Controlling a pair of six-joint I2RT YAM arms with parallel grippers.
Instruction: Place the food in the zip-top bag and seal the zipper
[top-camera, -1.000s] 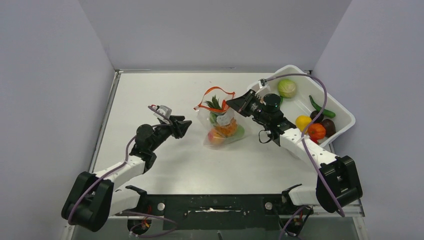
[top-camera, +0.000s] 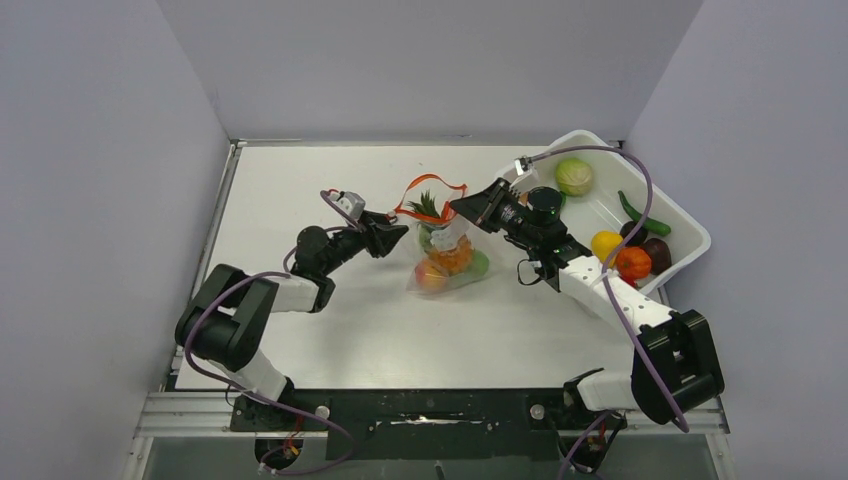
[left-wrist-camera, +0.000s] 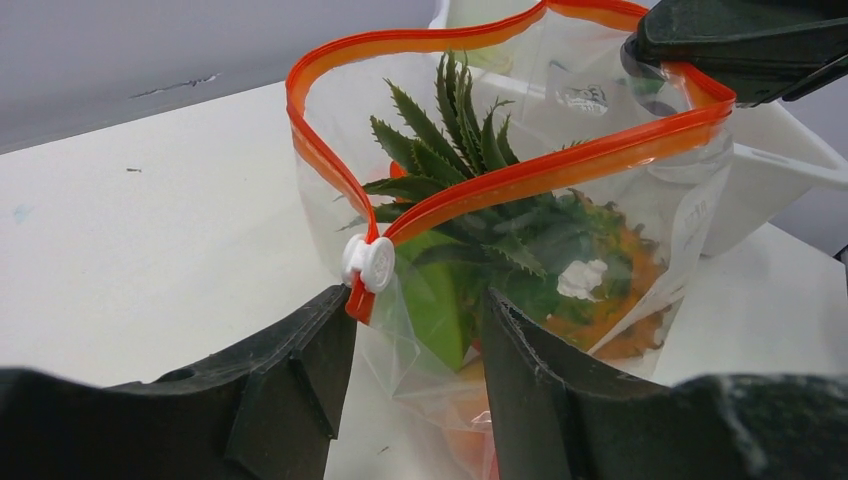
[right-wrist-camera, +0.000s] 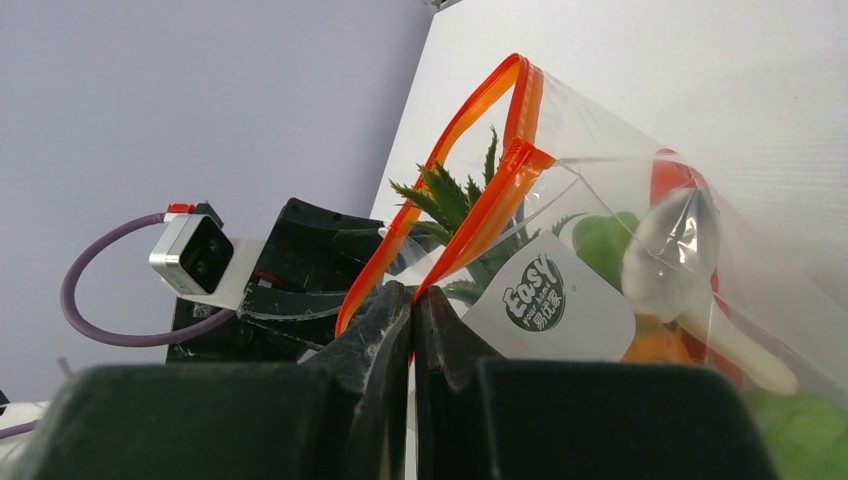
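Note:
A clear bag (top-camera: 443, 265) with an orange zipper rim (left-wrist-camera: 560, 165) stands mid-table, its mouth gaping. Inside it are several food items, among them a pineapple with spiky green leaves (left-wrist-camera: 460, 140) and a green pepper (right-wrist-camera: 606, 245). The white zipper slider (left-wrist-camera: 368, 262) sits at the bag's left corner. Just below and around that corner, my left gripper is part open, one finger (left-wrist-camera: 325, 350) close to the slider; whether it touches cannot be told. On the opposite side, my right gripper is shut on the bag's orange rim.
To the right is a white bin (top-camera: 690, 235) holding a cabbage (top-camera: 574, 177), a green cucumber-like vegetable (top-camera: 646, 214), a yellow item (top-camera: 606, 243) and other produce. Bare table (top-camera: 290, 180) lies left of and in front of the bag.
My left gripper has moved right and slightly up in the top view, from clear of the bag to its left corner. The right arm and the bag have stayed nearly still.

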